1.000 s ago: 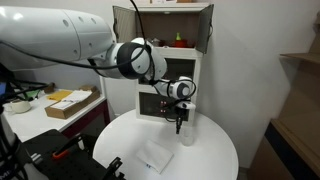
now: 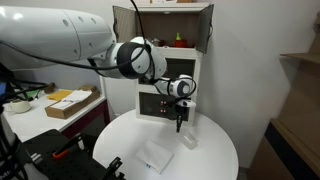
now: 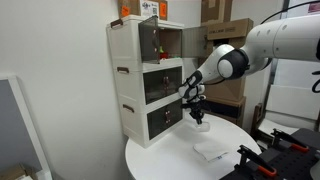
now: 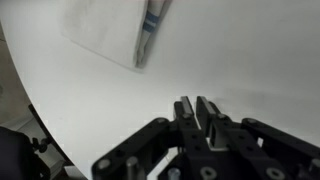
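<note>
My gripper (image 2: pixel 179 127) hangs low over the white round table (image 2: pixel 215 160), pointing down. In the wrist view the fingertips (image 4: pixel 185 104) stand close together with a narrow gap, and nothing shows between them. A pale, see-through container (image 2: pixel 190 141) lies on its side on the table, just right of the gripper in exterior view 1; exterior view 2 shows the same container (image 3: pixel 203 127) beside the gripper. It is out of the wrist view. A folded white cloth (image 2: pixel 154 156) lies flat nearer the front, and its blue-striped edge shows on the cloth (image 4: pixel 105 28) in the wrist view.
Behind the gripper stands a white cabinet with dark drawers (image 2: pixel 151 105). An open cardboard box (image 2: pixel 72 103) stands at the left. Black clamp-like hardware (image 2: pixel 103 168) sits at the table's front edge. The table's right side is clear.
The pale container stood upright beside the gripper a second ago; it has tipped over and now lies on its side. The arm has hardly moved.
</note>
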